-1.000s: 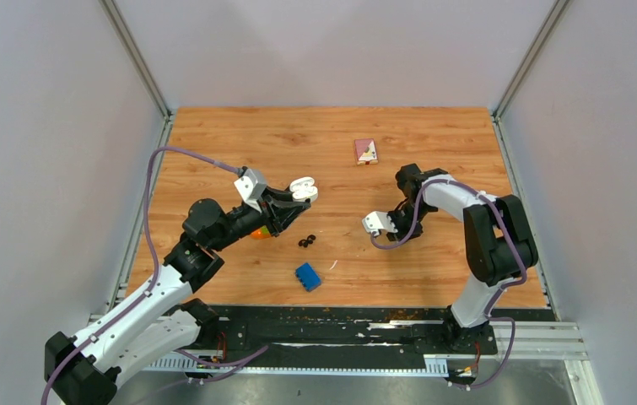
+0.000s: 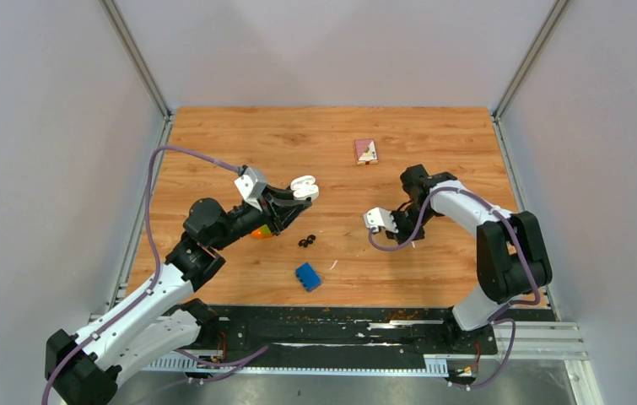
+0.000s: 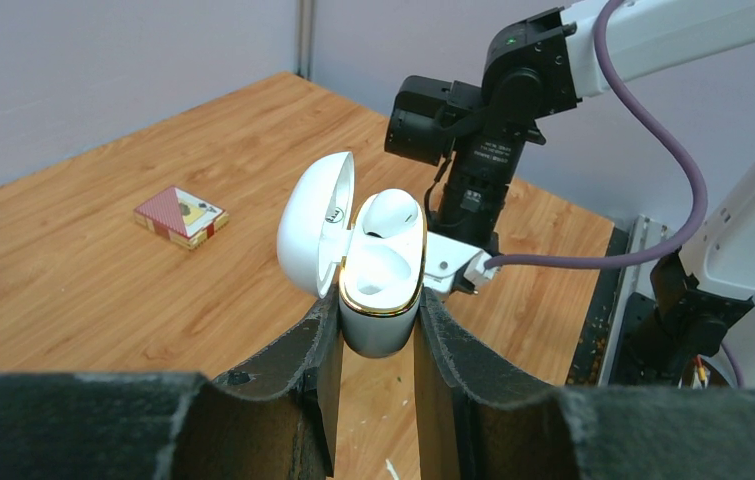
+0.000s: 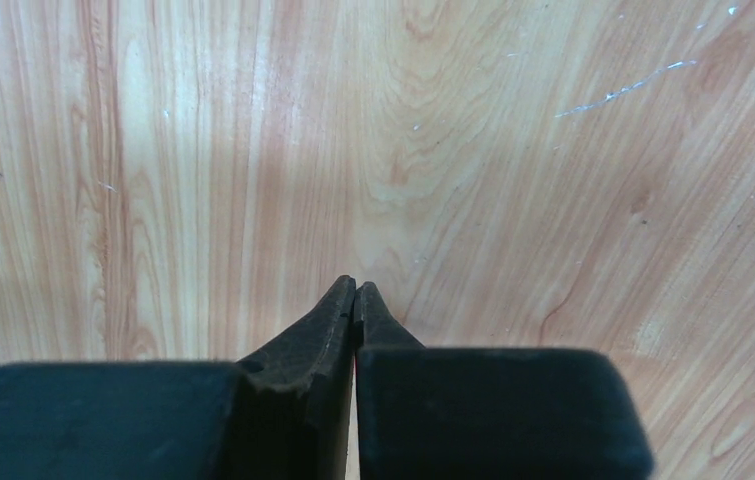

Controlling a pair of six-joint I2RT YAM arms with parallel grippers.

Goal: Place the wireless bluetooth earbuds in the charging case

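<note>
My left gripper (image 2: 294, 202) holds the white charging case (image 2: 305, 191) up over the table's left-middle. In the left wrist view the case (image 3: 376, 300) is clamped between the fingertips, lid open, its two wells empty. Several small black pieces (image 2: 306, 241), possibly the earbuds, lie on the table below and right of that gripper in the top view; they are too small to identify. My right gripper points down at bare wood on the right, its fingers shut with nothing visible between them.
A card box (image 2: 365, 150) lies at the back, a blue block (image 2: 308, 277) near the front. An orange-green object (image 2: 261, 232) is partly hidden under the left arm. The wooden table (image 2: 239, 135) is clear at the back left.
The right arm has shifted slightly to the right and toward the front in the top view. The left arm and the case have not visibly moved.
</note>
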